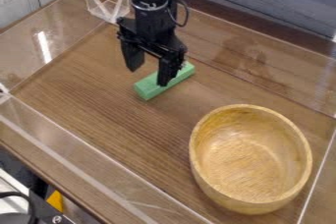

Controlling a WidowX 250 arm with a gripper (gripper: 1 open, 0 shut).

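Note:
My black gripper point(149, 59) stands open above the wooden table, its two fingers spread apart around the upper middle of the view. A green block point(160, 84) lies on the table just below and behind the fingers, angled diagonally, partly covered by them. I see nothing held between the fingers.
A large tan bowl point(250, 174) fills the lower right of the table. A clear plastic object point(108, 4) stands at the upper left. The left part of the table point(79, 120) is mostly bare.

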